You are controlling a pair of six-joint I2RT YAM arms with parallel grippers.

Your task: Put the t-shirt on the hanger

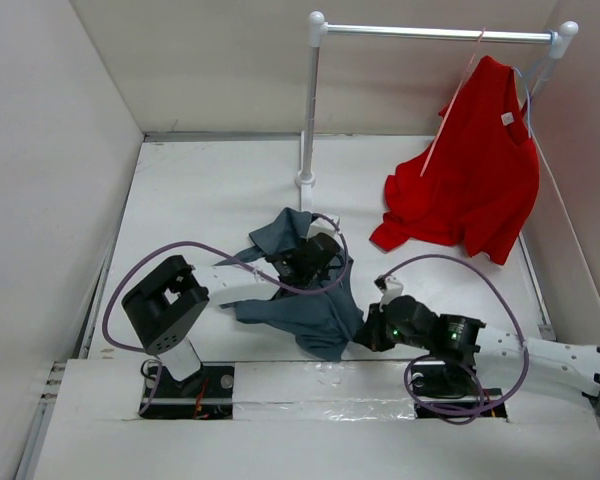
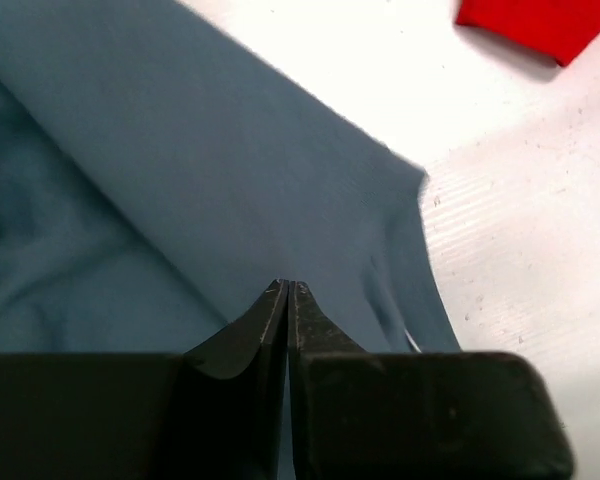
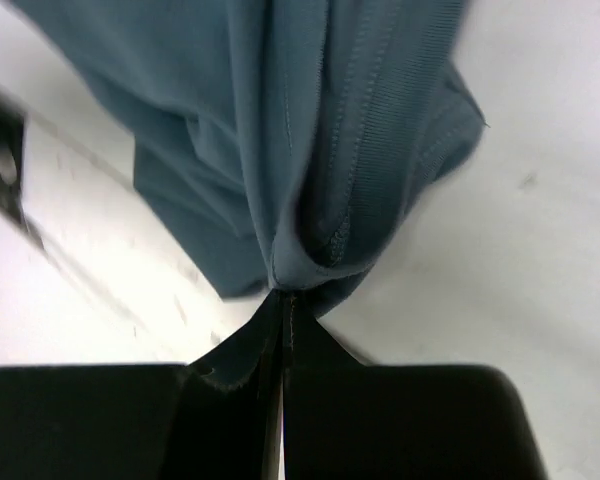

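A dark blue-grey t-shirt (image 1: 310, 330) lies crumpled on the white floor between my arms. My left gripper (image 1: 314, 262) is over its middle; in the left wrist view its fingers (image 2: 420, 410) are shut above the cloth (image 2: 200, 160). My right gripper (image 1: 368, 334) is at the shirt's right edge, shut; in the right wrist view a seamed fold (image 3: 350, 180) sits at its fingertips, and whether any cloth is pinched cannot be told.
A white rail (image 1: 430, 32) stands at the back, with hanger strands at its right end and a red garment (image 1: 470, 190) hung there and trailing onto the floor. The back left floor is clear.
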